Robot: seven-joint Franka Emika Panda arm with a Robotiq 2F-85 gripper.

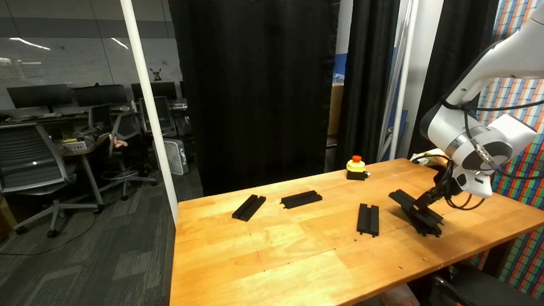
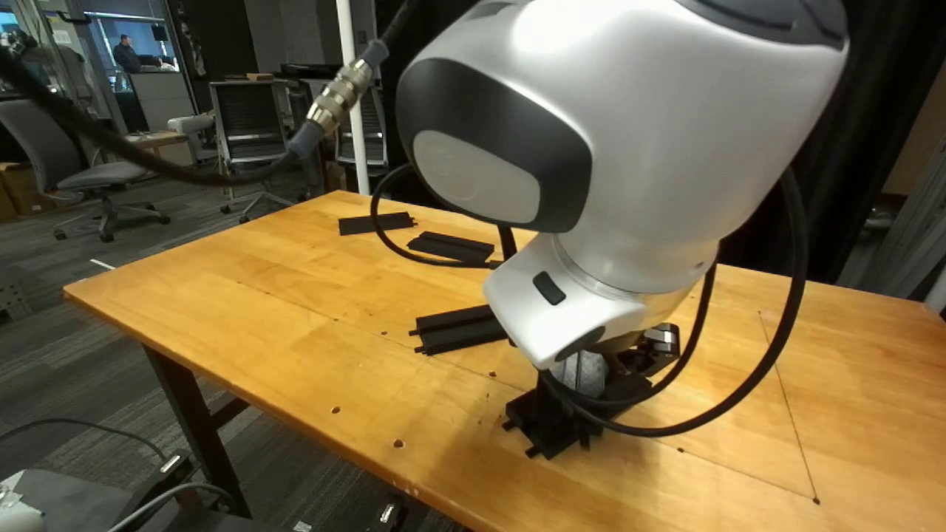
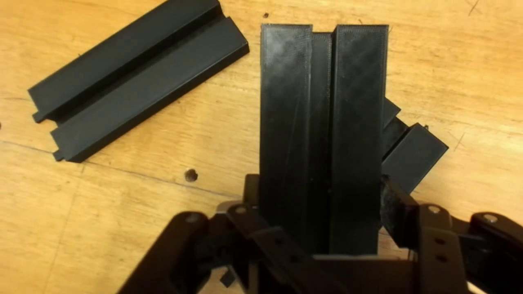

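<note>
A black grooved track piece is between the fingers of my gripper, which is shut across its width. In the wrist view its long groove runs up and down the picture. Partly hidden beneath it, a second black piece sticks out on the right at a slant. In exterior view 1 the held piece is tilted at the table's right side, with the other piece showing under its near end. Whether the two touch cannot be told. The arm covers most of the gripper in exterior view 2.
One loose track piece lies just left of the held one. Two more, a slanted piece and another piece, lie toward the back left. An emergency stop button stands at the back edge. The table's front left is bare.
</note>
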